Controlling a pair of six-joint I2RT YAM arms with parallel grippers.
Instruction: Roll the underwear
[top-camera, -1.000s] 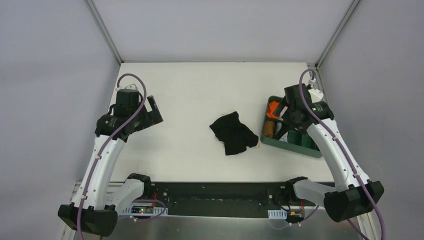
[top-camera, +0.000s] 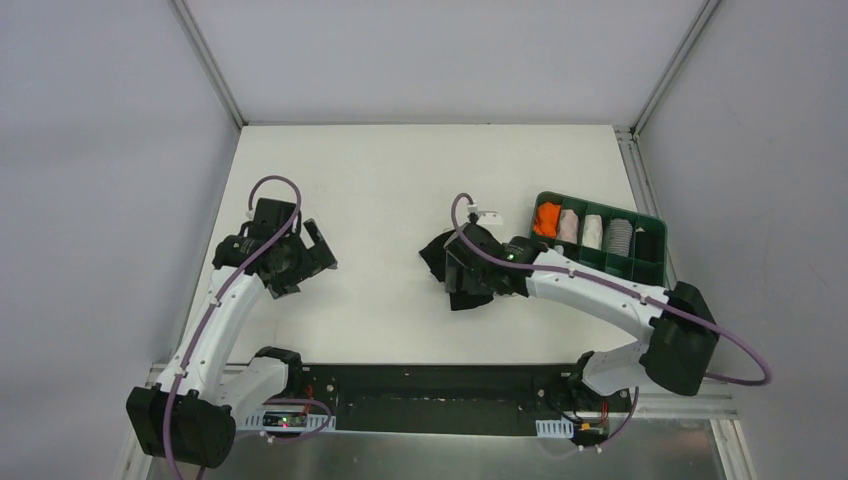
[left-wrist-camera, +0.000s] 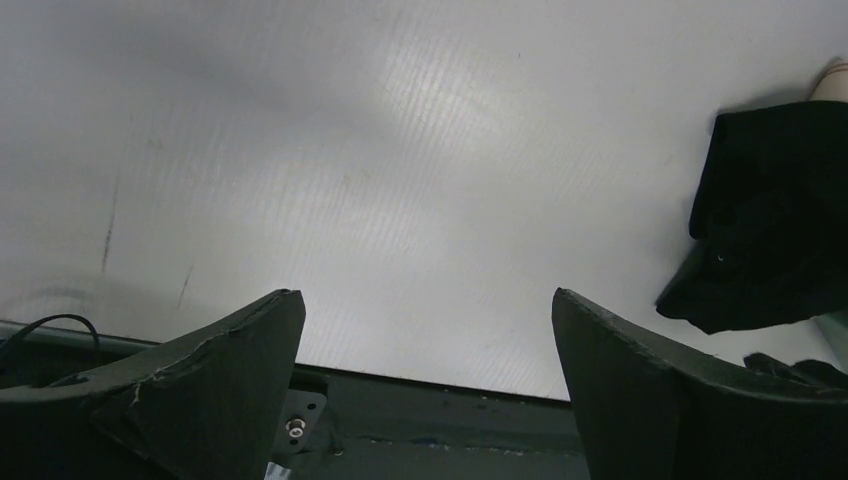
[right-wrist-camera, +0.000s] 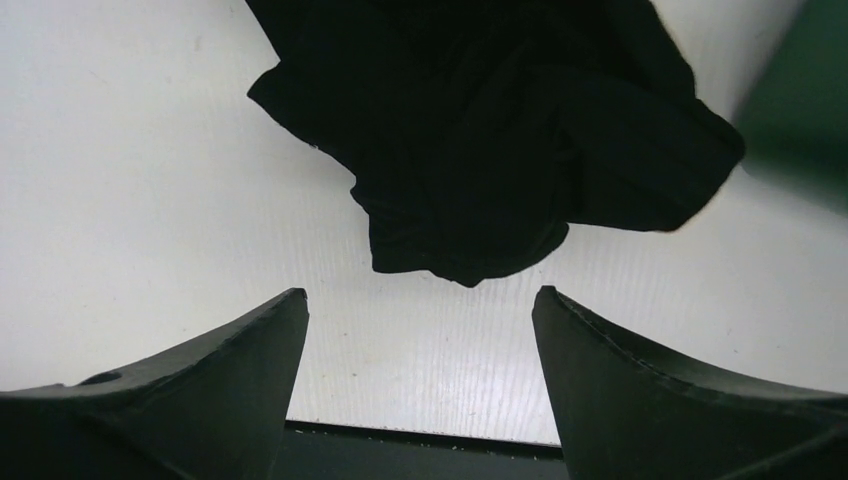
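The black underwear (top-camera: 437, 257) lies unrolled and rumpled on the white table, right of centre, partly covered by my right arm in the top view. Over it hovers my right gripper (top-camera: 457, 277), its fingers parted and nothing between them. From the right wrist camera the cloth (right-wrist-camera: 480, 150) spreads just beyond the fingertips, apart from them. My left gripper (top-camera: 309, 262) stands open and empty over the left part of the table. The same underwear (left-wrist-camera: 780, 210) shows at the right edge of the left wrist view.
At the right, a green divided box (top-camera: 590, 262) holds several rolled items, among them an orange one (top-camera: 547, 218) and a striped grey one (top-camera: 619, 237). The table (top-camera: 380, 180) is bare on the left and at the back.
My right arm has swung left from above the green box to over the black underwear. The left gripper has shifted slightly right and toward the front edge. The underwear looks unmoved.
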